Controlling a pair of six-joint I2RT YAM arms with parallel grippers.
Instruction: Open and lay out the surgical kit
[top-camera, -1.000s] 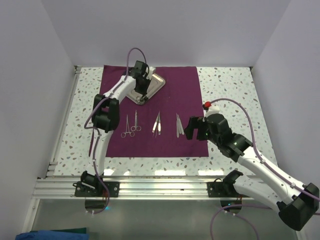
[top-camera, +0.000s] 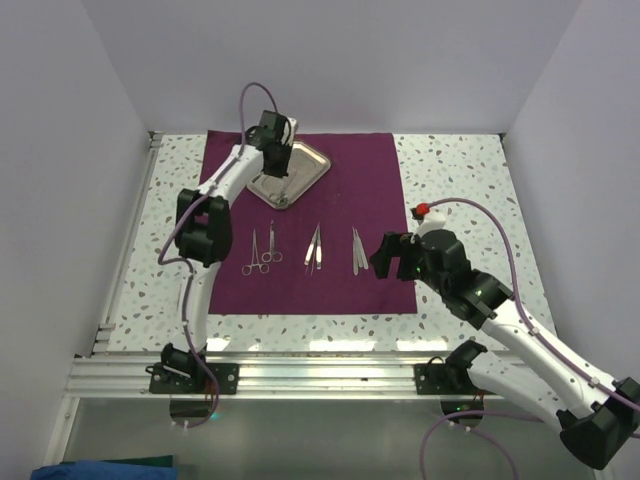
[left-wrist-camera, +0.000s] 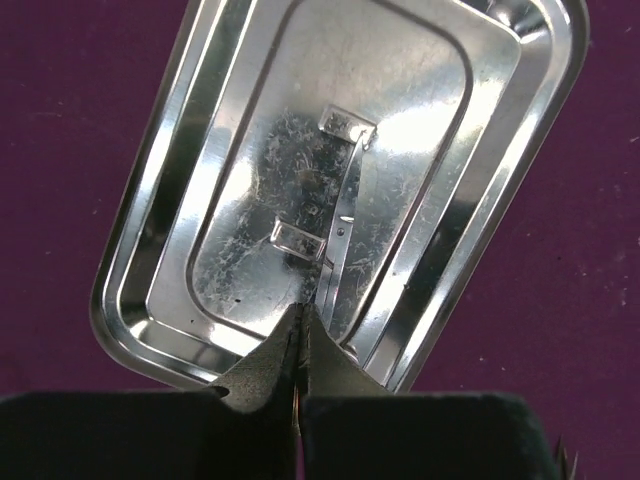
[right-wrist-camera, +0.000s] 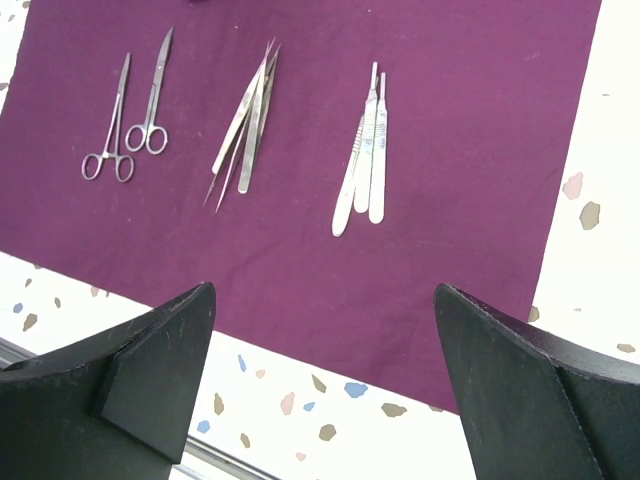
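The steel tray (left-wrist-camera: 160, 230) lies on the purple cloth (top-camera: 340, 180) with scissors (left-wrist-camera: 341, 225) inside. My left gripper is over the tray's near end, shut, with the scissors' handles hidden behind it. Laid out on the cloth are two scissor-type instruments (right-wrist-camera: 155, 100), several tweezers (right-wrist-camera: 245, 135) and several scalpel handles (right-wrist-camera: 365, 150) in separate groups. My right gripper stands open at the cloth's right side, nothing between its fingers.
The cloth is bare right of the tray and along its front part below the instruments. Speckled table (top-camera: 460, 170) shows around the cloth; walls bound both sides and the back.
My left gripper and arm have shifted left and slightly up in the top view, uncovering more of the tray. The right arm has barely moved.
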